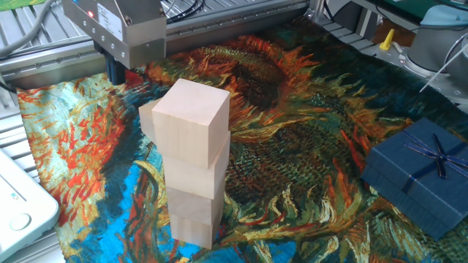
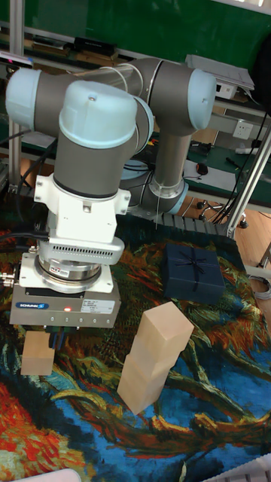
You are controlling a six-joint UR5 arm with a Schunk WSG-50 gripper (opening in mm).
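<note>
Several pale wooden blocks make an upright, slightly uneven stack (image 1: 191, 161) on the patterned cloth; the same stack (image 2: 153, 358) stands right of the arm in exterior view 3. One separate wooden block (image 2: 38, 353) sits left of it, and that block (image 1: 147, 121) is mostly hidden behind the stack in exterior view 2. My gripper (image 1: 117, 69) hangs beyond the stack at the upper left, its dark fingers pointing down, apart from the stack. In exterior view 3 the gripper (image 2: 61, 337) is close to the single block, its fingers partly hidden. How far the fingers are apart cannot be made out.
A dark blue ribboned box (image 1: 424, 172) lies at the right on the cloth. A white device (image 1: 22, 208) occupies the left edge. Metal rails (image 1: 219, 29) run along the cloth's far side. Between stack and box the cloth (image 1: 307, 146) is clear.
</note>
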